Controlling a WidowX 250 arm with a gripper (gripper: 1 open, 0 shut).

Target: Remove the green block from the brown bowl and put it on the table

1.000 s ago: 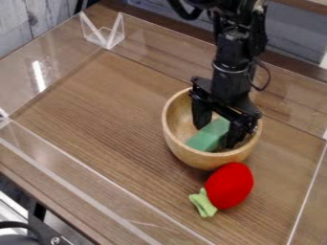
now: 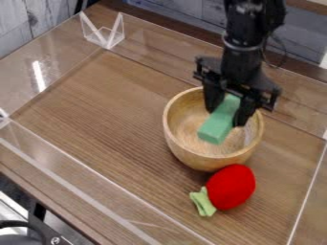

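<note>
The brown bowl (image 2: pixel 192 155) stands on the wooden table right of the middle. A green block (image 2: pixel 224 117) is tilted up at the bowl's far side, its upper end between the black fingers. My gripper (image 2: pixel 228 95) is shut on that upper end, just above the bowl's interior. The block's top is partly hidden by the fingers. Most of the bowl's inside now shows bare.
Close in front of the bowl lies a red strawberry-like toy (image 2: pixel 231 187) with a green end. A clear plastic corner piece is at the back left. The table's left and middle (image 2: pixel 96 115) are clear.
The gripper has risen from inside the bowl, and the green block has come up with it from lying low in the bowl. Bowl and red toy are where they were.
</note>
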